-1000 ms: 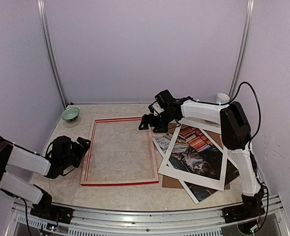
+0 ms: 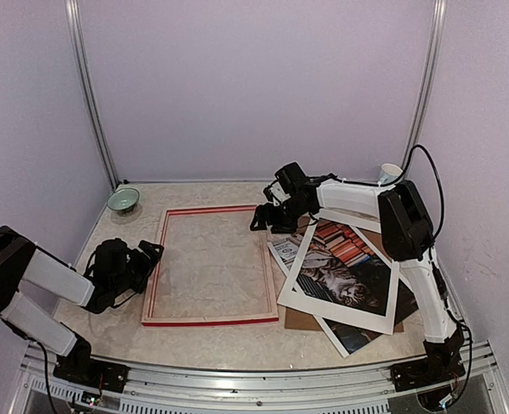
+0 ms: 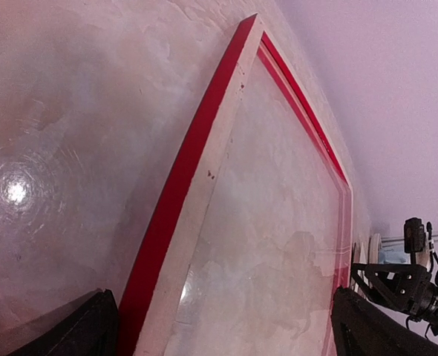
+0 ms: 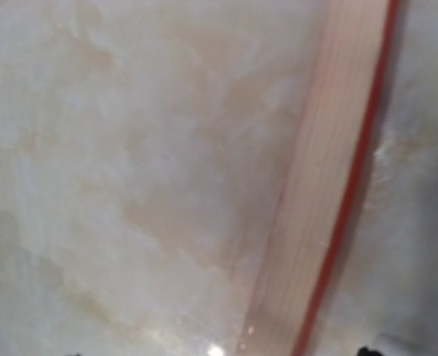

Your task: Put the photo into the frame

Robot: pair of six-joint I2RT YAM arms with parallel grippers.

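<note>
A red-edged wooden frame (image 2: 210, 323) lies flat in the middle of the table, bare inside. To its right is a loose pile: a cat photo (image 2: 345, 280) within a white border on top, other prints and brown board partly hidden underneath. My left gripper (image 2: 152, 260) is open at the frame's left side; the left wrist view has the frame's side bar (image 3: 197, 193) between its spread fingers. Over the frame's far right corner, my right gripper (image 2: 261, 221) is open and empty. The right wrist view shows the right side bar (image 4: 308, 185) below it.
A green bowl (image 2: 123, 200) stands at the back left, and a white cup (image 2: 390, 173) at the back right behind the right arm. Bare table (image 2: 211, 349) shows in front of the frame.
My right gripper shifted right. The left gripper has moved slightly right, closer to the frame. Frame and pile are unmoved.
</note>
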